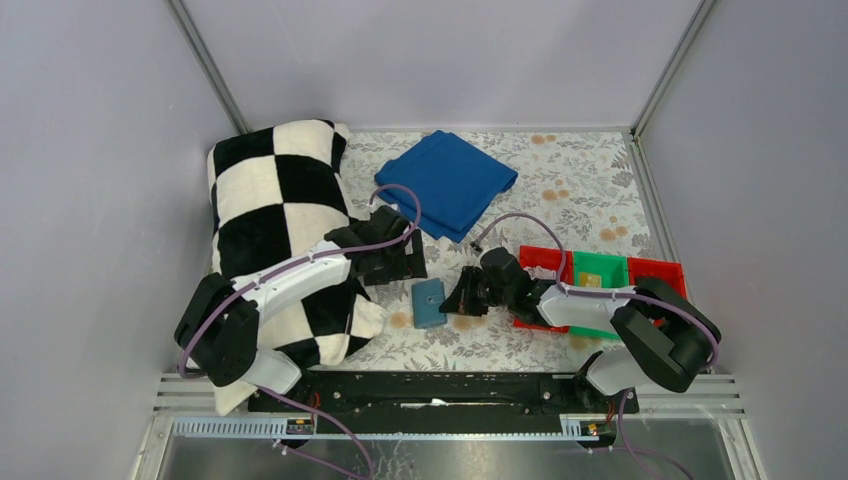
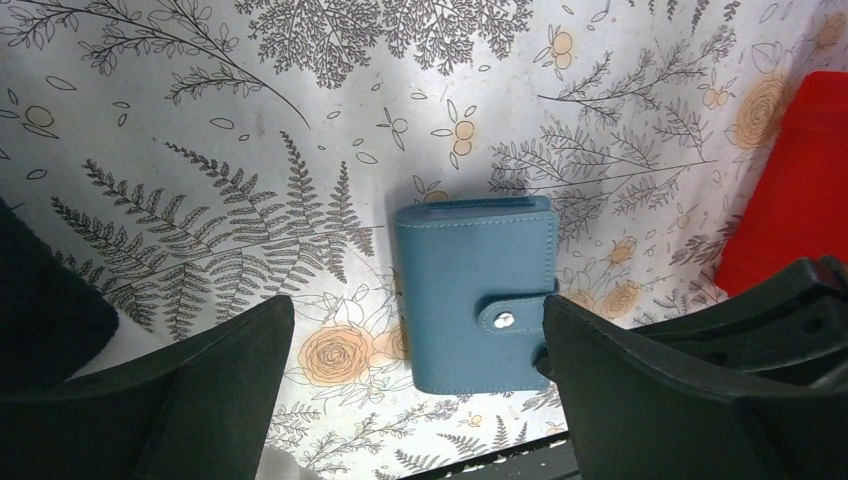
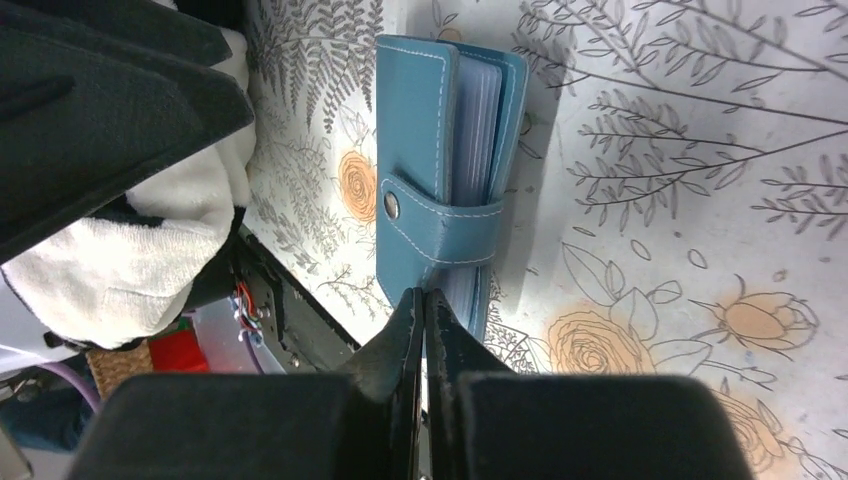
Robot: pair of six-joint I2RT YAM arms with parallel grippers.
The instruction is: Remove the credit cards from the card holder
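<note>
A blue leather card holder (image 1: 428,302) lies on the floral mat, its snap strap (image 2: 505,315) closed. In the right wrist view, the edges of cards (image 3: 475,130) show inside the holder (image 3: 412,120). My left gripper is open above the holder, with nothing between its fingers. My right gripper is shut, its tips at the holder's strap side near the lower end, holding nothing visible.
Red and green bins (image 1: 597,275) stand at the right. A folded blue cloth (image 1: 445,180) lies at the back. A checkered pillow (image 1: 250,190) fills the left side, beside my left arm.
</note>
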